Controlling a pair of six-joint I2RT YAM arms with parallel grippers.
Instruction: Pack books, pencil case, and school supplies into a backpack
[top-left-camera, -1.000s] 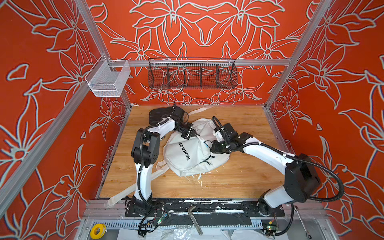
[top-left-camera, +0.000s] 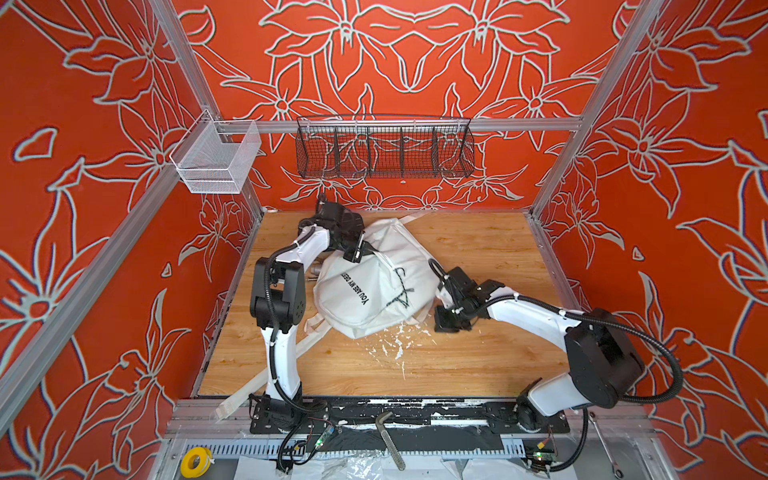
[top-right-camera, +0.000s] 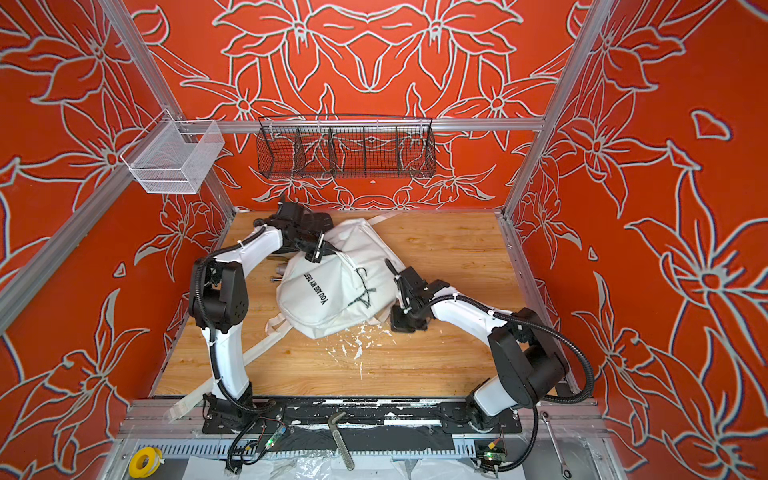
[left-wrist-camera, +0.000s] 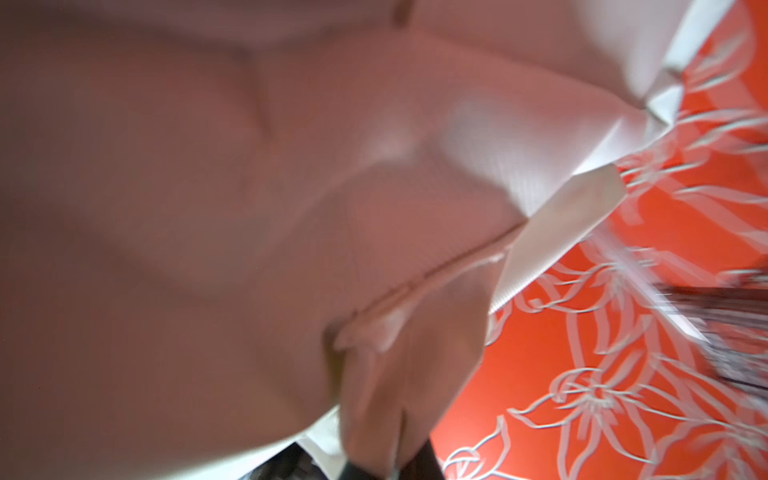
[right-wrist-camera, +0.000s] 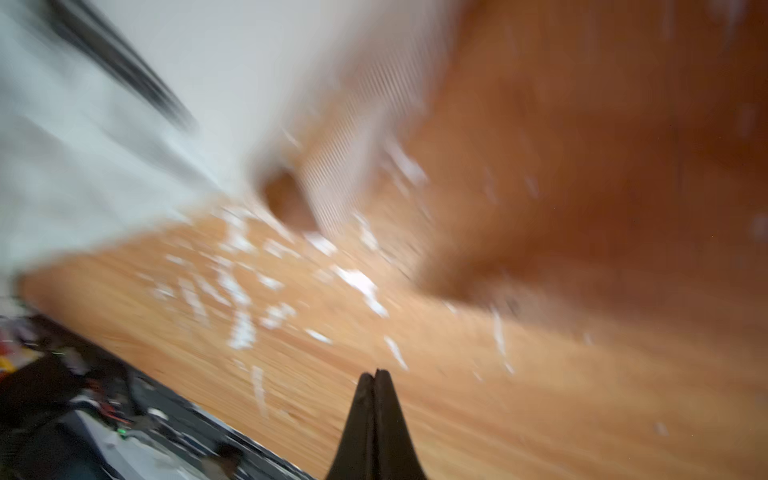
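Note:
A white backpack (top-left-camera: 376, 280) with black lettering lies on the wooden table between the arms. My left gripper (top-left-camera: 369, 249) is shut on a fold of its cloth, and in the left wrist view the pale fabric (left-wrist-camera: 416, 384) runs down between the fingertips. The bag's underside fills most of that view. Low at the bag's right edge is my right gripper (top-left-camera: 448, 316). Its fingers meet with nothing between them in the right wrist view, over bare wood. A dark textured case (top-right-camera: 321, 221) sits behind the left arm, partly hidden; its kind is unclear.
Small metallic items (top-right-camera: 278, 272) show partly beside the bag's left side. White flakes (top-left-camera: 396, 344) litter the table in front of it. A long strap (top-left-camera: 264, 380) reaches the front left edge. The table's right back is clear. Wire baskets (top-left-camera: 384, 148) hang behind.
My left gripper has risen and moved back and left, pulling the bag with it. The right gripper has come away from the bag's upper part, moving right and toward the front.

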